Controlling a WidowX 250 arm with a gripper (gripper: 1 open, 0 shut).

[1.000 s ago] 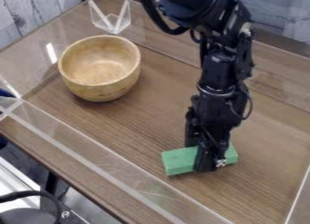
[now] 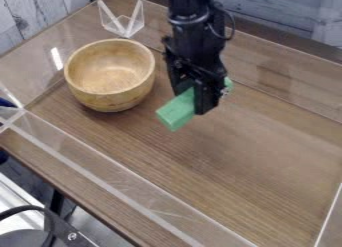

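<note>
My black gripper is above the table, shut on a green block, which hangs tilted just to the right of a round wooden bowl. The green block's far end shows behind the gripper's right side.
A white angular object stands at the back left. The wooden table is clear at the front and right. Dark cable-like shapes lie at the lower left edge.
The gripper and green block have moved back and up in the view, from the front centre to beside the bowl.
</note>
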